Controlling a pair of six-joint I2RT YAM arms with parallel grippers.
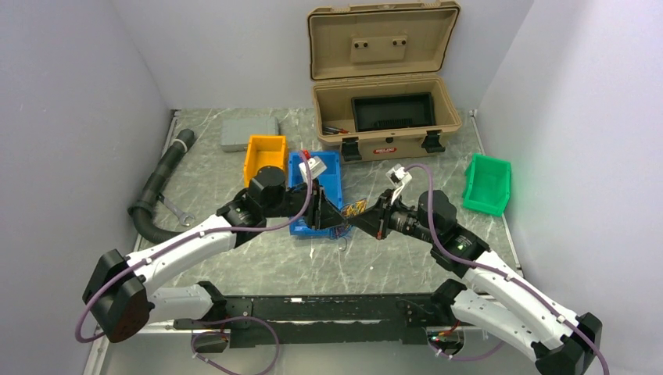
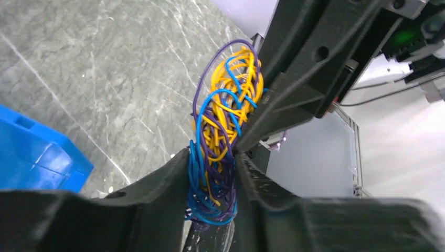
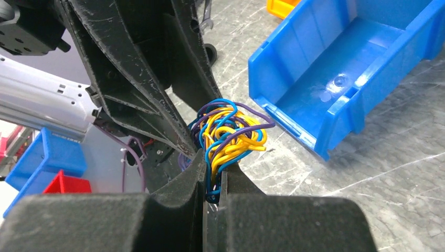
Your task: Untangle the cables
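A tangled bundle of yellow, blue and purple cables (image 2: 225, 121) hangs between my two grippers above the table. My right gripper is shut on the bundle, whose loops stick up past its fingertips. My left gripper is around the bundle's lower part in the left wrist view, its blurred fingers close on either side; whether they grip it I cannot tell. In the top view the two grippers meet near the middle, partly hiding the cables (image 1: 352, 211).
A blue bin (image 1: 320, 168) lies just behind the grippers, with an orange bin (image 1: 266, 152) to its left. An open tan toolbox (image 1: 387, 144) stands at the back, a green bin (image 1: 486, 183) at the right, and a black hose (image 1: 164, 172) at the left. The table's front is clear.
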